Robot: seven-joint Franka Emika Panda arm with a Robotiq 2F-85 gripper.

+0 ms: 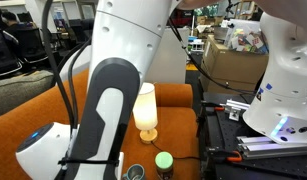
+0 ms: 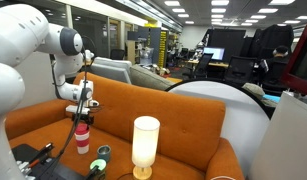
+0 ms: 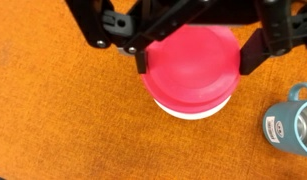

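Observation:
A round pink-red lidded container with a white rim fills the upper middle of the wrist view. My gripper is over it, open, one dark finger on each side of the lid; whether either finger touches it, I cannot tell. In exterior view 2 the same red container stands upright on the orange couch seat, below the gripper. From exterior view 1, the arm hides both container and gripper.
A blue-grey mug stands close to the right of the container. Nearby are a lit lamp and a green-topped object. The couch backrest rises behind. Orange seat is bare left of the container in the wrist view.

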